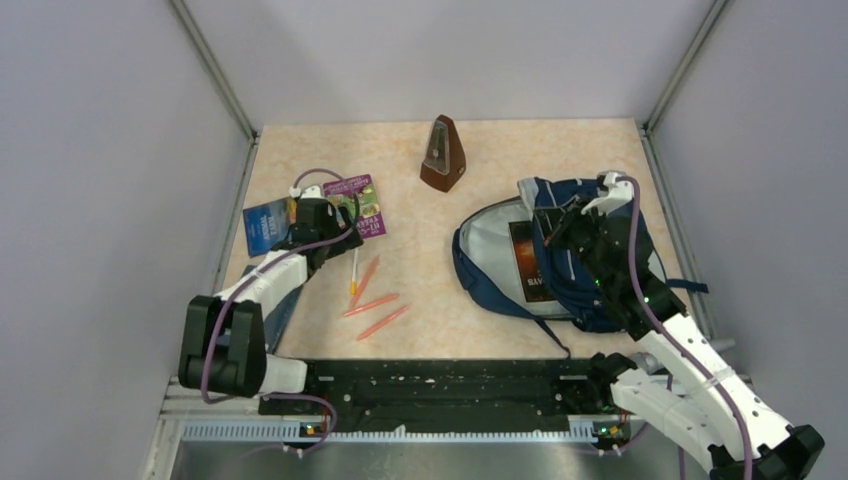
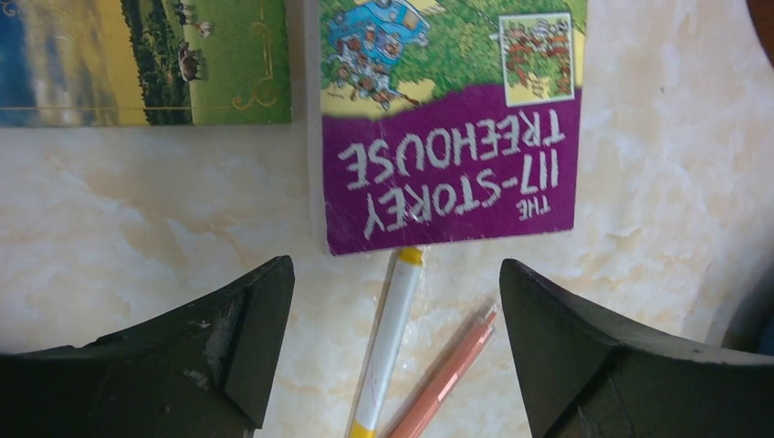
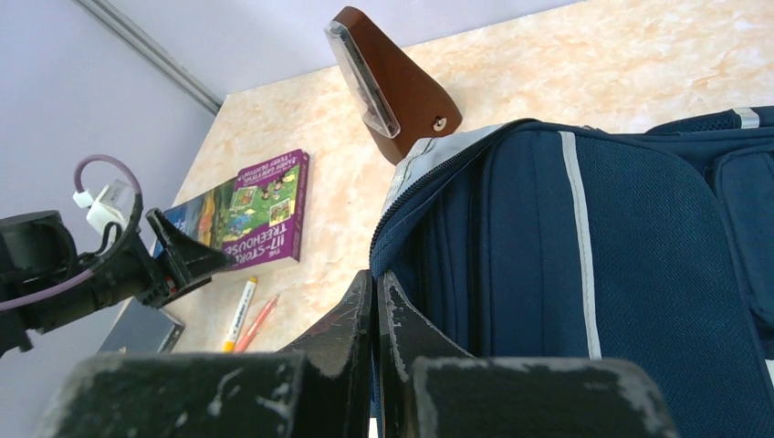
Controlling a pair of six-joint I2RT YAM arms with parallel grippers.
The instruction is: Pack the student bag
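Observation:
My left gripper hangs open over the purple Treehouse book [image 2: 438, 182], with a landscape-covered book [image 2: 210, 73] beside it, and a white-yellow marker [image 2: 388, 333] and a pink pen [image 2: 447, 374] below, between the fingers in view but not held. The navy backpack [image 1: 480, 280] lies open on the right, a dark book [image 1: 532, 270] inside. My right gripper is shut at the zipped edge of its flap [image 3: 639, 255], which is held raised. More pink pens [image 1: 383, 320] lie mid-table.
A brown metronome [image 1: 443, 160] stands at the back centre. A dark grey flat item [image 3: 146, 333] lies at the left edge, partly under my left arm. The table between books and backpack is clear but for the pens and marker.

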